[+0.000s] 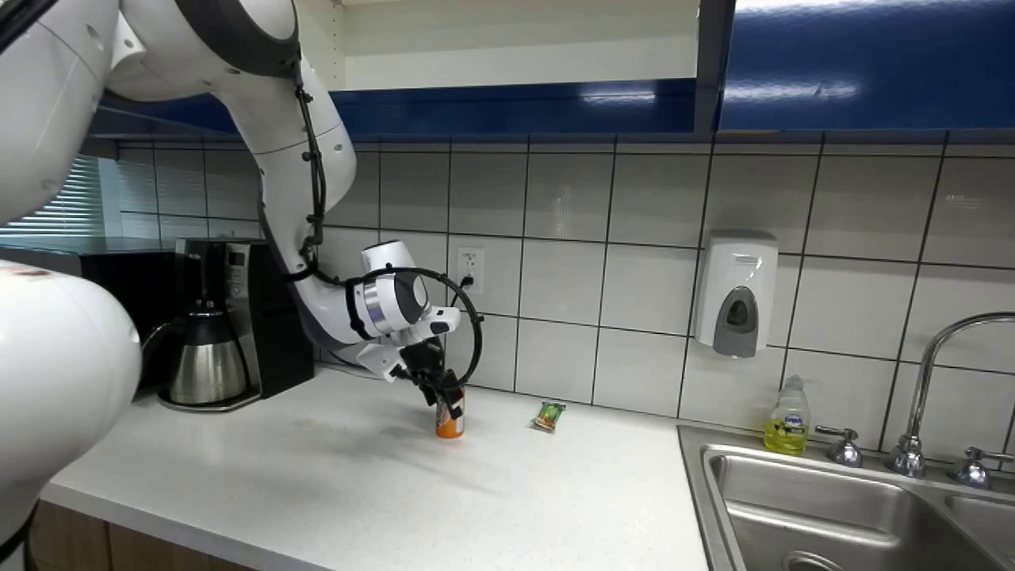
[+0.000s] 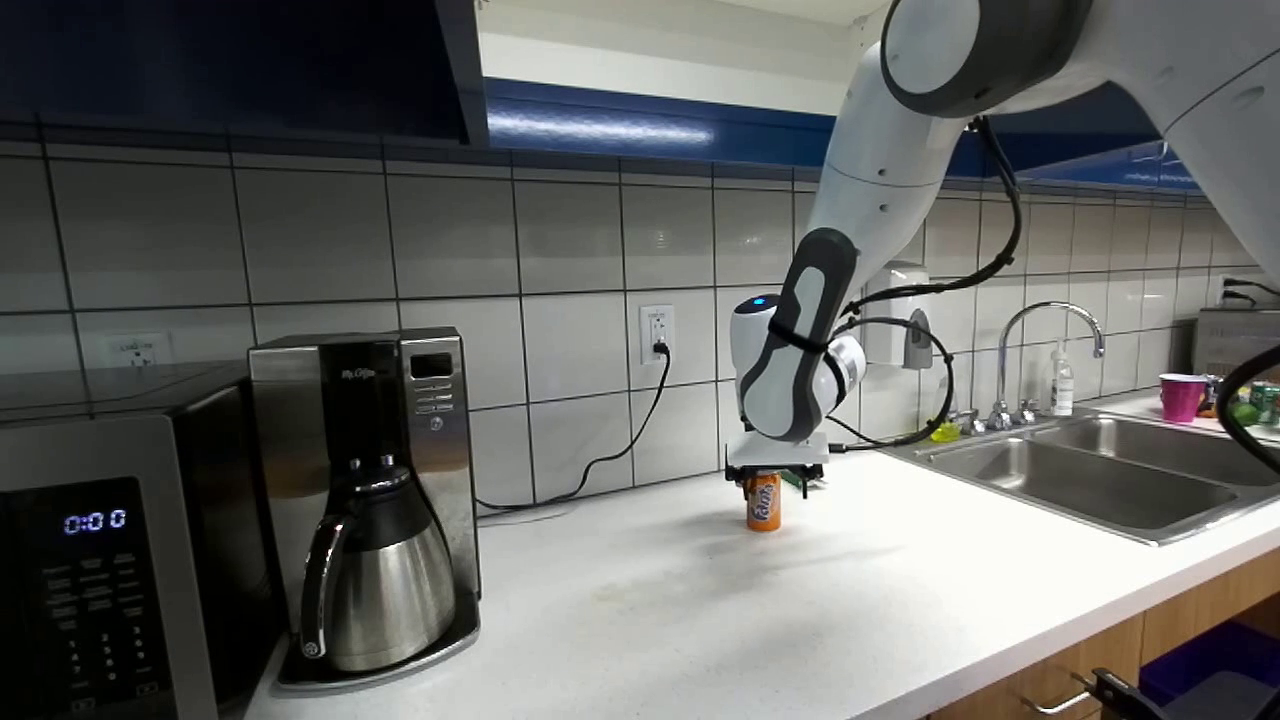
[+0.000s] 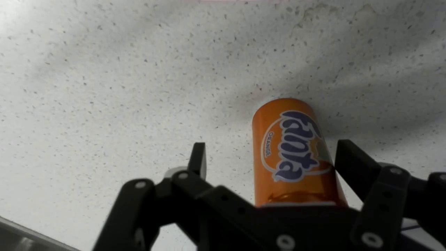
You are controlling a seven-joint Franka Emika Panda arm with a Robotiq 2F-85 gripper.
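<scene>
An orange Fanta can (image 1: 450, 423) stands upright on the white counter (image 1: 571, 485), near the tiled back wall. At its upper part is my gripper (image 1: 443, 404), tilted downward. In the wrist view the gripper is open, its fingers spread wide. The can (image 3: 292, 150) shows between them, close to the right finger (image 3: 355, 169) and well apart from the left finger (image 3: 198, 161). Whether the right finger touches it I cannot tell. The can's near end is hidden behind the gripper body. In exterior view 2 the can (image 2: 763, 504) stands just beneath the gripper.
A small green snack packet (image 1: 549, 415) lies right of the can. Farther right are the sink (image 1: 818, 514), a dish soap bottle (image 1: 787, 419) and the faucet (image 1: 918, 400). A coffee maker (image 2: 438, 468) and microwave (image 2: 102, 540) stand at the left. The front counter is clear.
</scene>
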